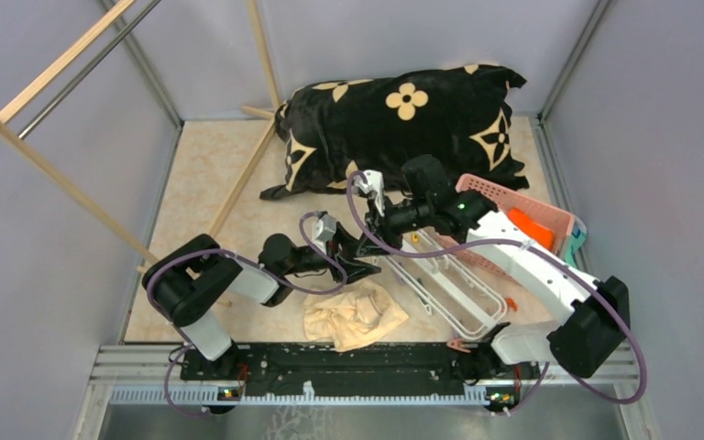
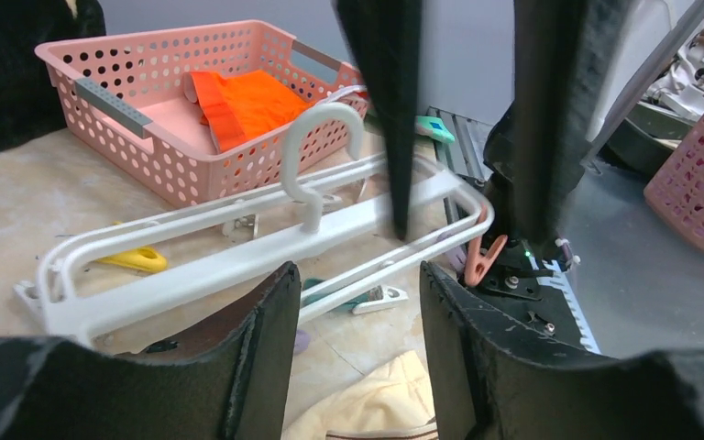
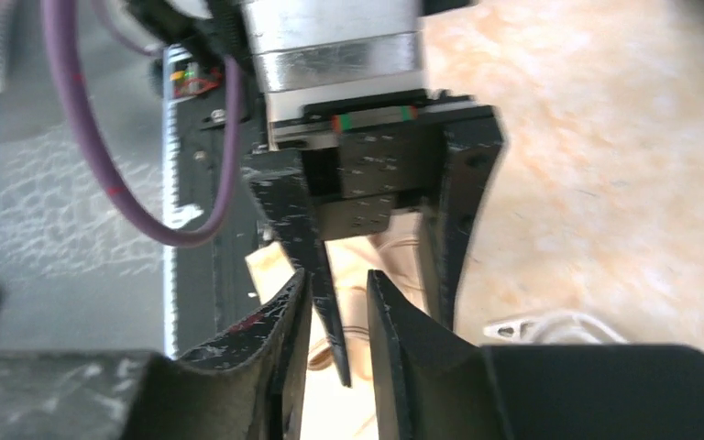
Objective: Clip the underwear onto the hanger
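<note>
The white clip hanger (image 1: 463, 298) is low over the table at centre right, its hook (image 2: 316, 124) upright in the left wrist view. Cream underwear (image 1: 353, 316) lies crumpled at the front centre. My left gripper stands open beside the hanger, with nothing seen held. My right gripper is above and close to the left one; its fingers appear apart, and I cannot see anything held between them.
A pink basket (image 1: 481, 188) with orange cloth is at the right, a black pillow (image 1: 394, 128) at the back, and a wooden frame (image 1: 238, 183) at the left. Loose pegs (image 1: 458, 345) lie around the hanger.
</note>
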